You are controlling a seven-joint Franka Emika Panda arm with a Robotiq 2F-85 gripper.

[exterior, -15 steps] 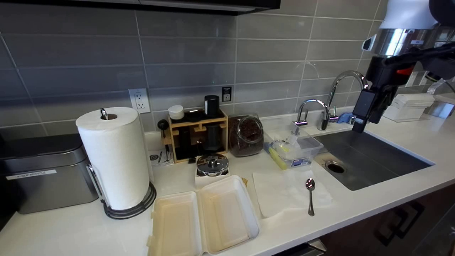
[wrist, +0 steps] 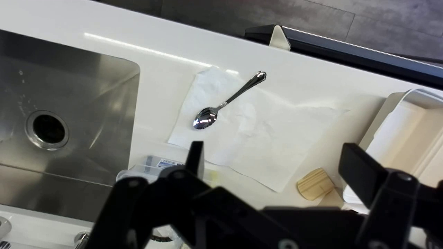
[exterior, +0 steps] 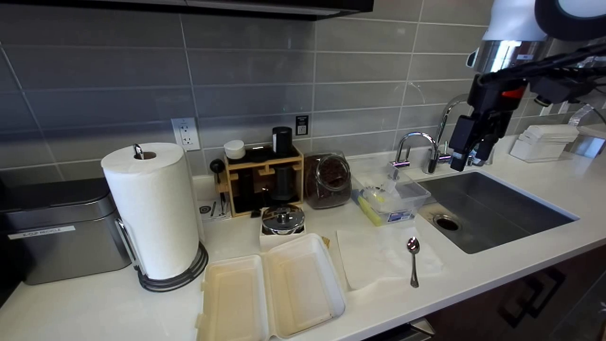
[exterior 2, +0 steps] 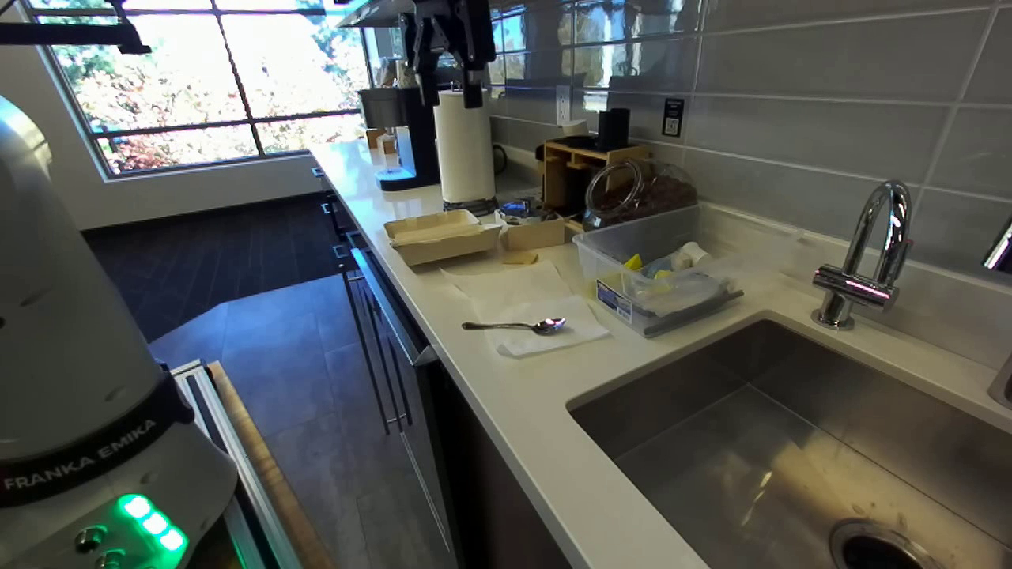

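Observation:
A metal spoon (wrist: 206,117) rests on a white paper towel (wrist: 257,141), its bowl on the sheet and its handle reaching toward the counter's front edge. The same spoon (exterior: 413,245) shows in exterior view 1, and from the side the spoon (exterior 2: 548,326) lies flat. My gripper is open, with its fingers wide apart and nothing held between them. High above the counter, the gripper (exterior: 470,162) appears in front of the faucet in exterior view 1, well clear of the spoon.
An open takeout box (exterior: 304,284) lies left of the towel. A clear plastic bin (exterior: 397,196) with items inside stands behind the towel, near the sink's back left corner. Farther left are a paper towel roll (exterior: 150,210) and a wooden rack (exterior: 264,179). A glass jar (exterior: 327,180) stands behind.
In exterior view 1 the arm and gripper have shifted left and slightly upward. The spoon, towel and box have stayed where they were.

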